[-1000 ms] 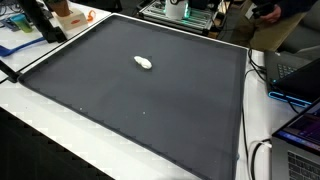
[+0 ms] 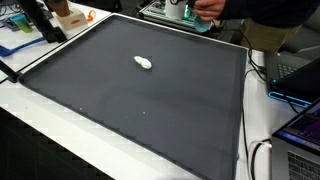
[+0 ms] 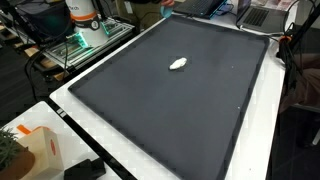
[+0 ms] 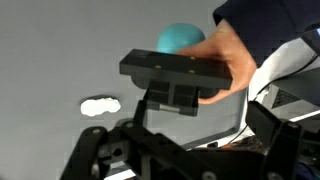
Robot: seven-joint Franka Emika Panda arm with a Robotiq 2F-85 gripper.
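A small white object point(image 2: 142, 62) lies on the dark grey table top point(image 2: 140, 110). The second exterior view also has that white piece point(image 3: 178, 63), with bare table around it. In the wrist view the white object point(image 4: 100, 106) is left of my gripper, clear of its fingers. My gripper stands open, and no object shows clasped in it. A person's hand point(image 4: 232, 58) holds a rounded blue-teal item point(image 4: 180, 38) beyond a dark bar that partly hides the hand. Neither exterior view shows my gripper.
Along the table's right side sit a laptop point(image 2: 302, 165) and cables. The person's hand point(image 2: 210, 8) with the blue item point(image 2: 202, 24) is at the far edge. A cactus-like plant point(image 3: 8, 150) stands off the near left corner. Most of the table is free.
The person's hand has come in from the right to the table's far edge with the blue item. The white object has stayed put.
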